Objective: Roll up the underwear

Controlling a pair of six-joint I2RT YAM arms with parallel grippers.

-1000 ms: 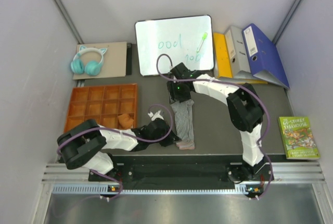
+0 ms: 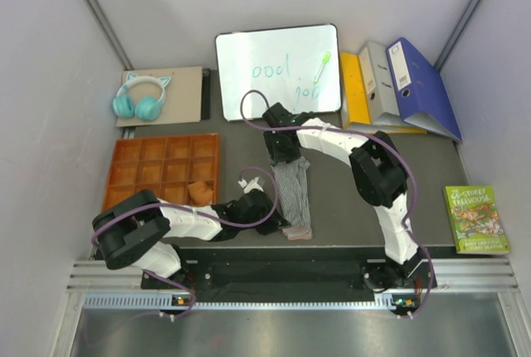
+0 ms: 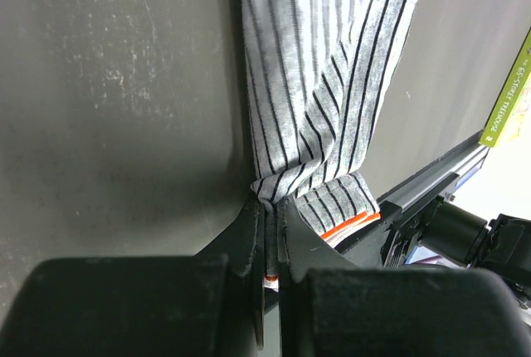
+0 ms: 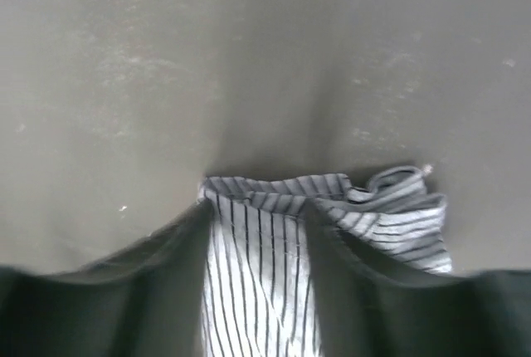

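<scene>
Grey-and-black striped underwear [image 2: 292,191] lies as a long folded strip on the dark tabletop, running from the middle toward the front edge. At its near end, by the orange-edged band, my left gripper is shut on a gathered bit of the cloth. My right gripper is over the far end of the underwear [image 4: 257,266]. Its blurred fingers [image 4: 178,249] are spread apart across the striped cloth, and whether they touch it I cannot tell. A loose crumpled fold sticks out to the right of that end in the right wrist view.
A brown compartment box [image 2: 162,174] with an orange item [image 2: 200,193] inside sits left of the cloth. Behind are a whiteboard [image 2: 249,50] and upright binders [image 2: 415,83]. A green book [image 2: 477,220] lies far right. Table right of the underwear is clear.
My right gripper has shifted slightly to the left at the cloth's far end. The left arm has stayed still, and the underwear lies almost the same.
</scene>
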